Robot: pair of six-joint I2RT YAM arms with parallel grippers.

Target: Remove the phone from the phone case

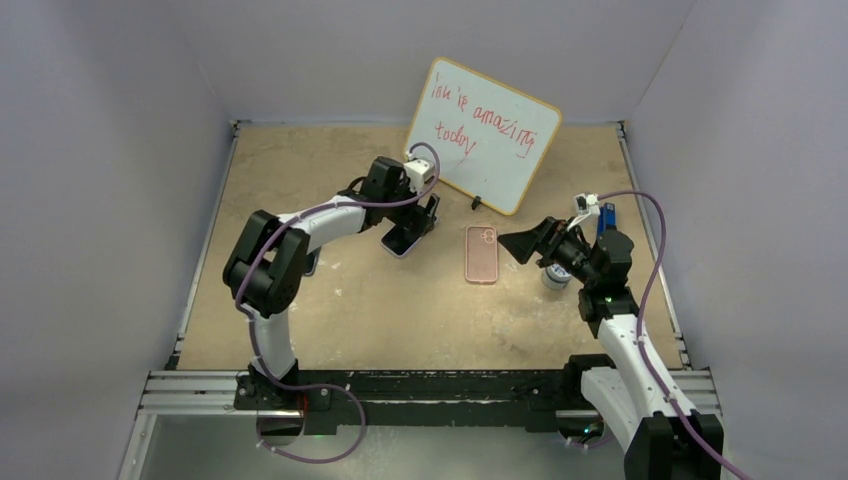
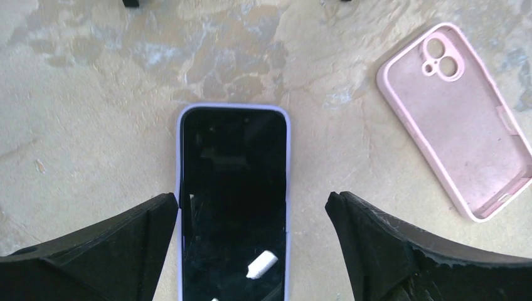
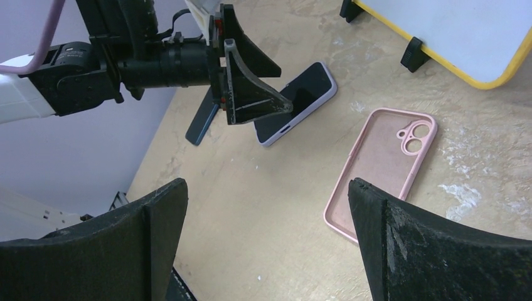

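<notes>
A phone with a black screen [image 2: 233, 163] in a lilac case lies on the table; it shows under my left gripper, whose open fingers hang over it with nothing held. In the right wrist view the phone [image 3: 307, 94] is partly hidden behind that gripper. An empty pink case [image 1: 481, 255] lies to its right, camera cut-out at the top [image 2: 458, 138]. My right gripper [image 1: 522, 250] stands open above and to the right of the pink case, nothing between its fingers.
A whiteboard [image 1: 500, 115] on small stands is at the back. A dark flat object [image 3: 201, 119] lies at the far left. A can [image 1: 556, 278] and a blue object [image 1: 608, 216] sit by the right arm. The front middle is clear.
</notes>
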